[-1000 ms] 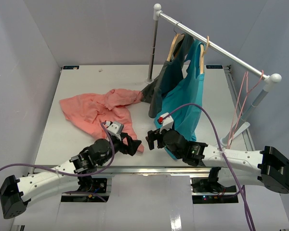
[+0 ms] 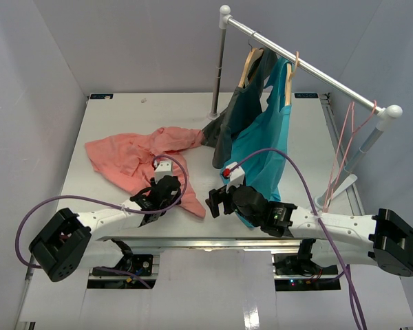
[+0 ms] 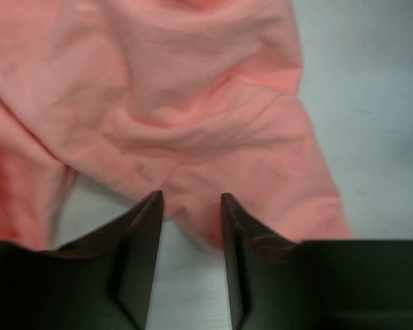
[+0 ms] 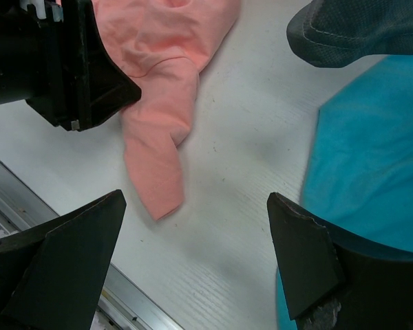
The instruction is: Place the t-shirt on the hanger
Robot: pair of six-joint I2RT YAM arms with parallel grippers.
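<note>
A salmon-pink T-shirt [image 2: 117, 155] lies crumpled on the white table at the left. My left gripper [image 2: 162, 192] is over its lower part; in the left wrist view its fingertips [image 3: 151, 206] stand a short way apart against pink cloth, and whether they touch it is unclear. My right gripper [image 2: 220, 199] is open beside the shirt's lower end, with nothing between its fingers. The rail [image 2: 316, 72] at the right carries wooden hangers with a dark grey garment [image 2: 227, 137] and a teal one [image 2: 265, 155], and pink hangers [image 2: 341, 148].
The rack's posts [image 2: 217, 75] stand at back and front right. The hanging garments reach down to the table beside my right gripper. Bare table [image 2: 138, 110] lies behind the pink shirt, with a metal edge [image 2: 193, 241] along the front.
My left arm has moved back and turned, bringing its gripper onto the shirt's lower part. The right arm has hardly moved.
</note>
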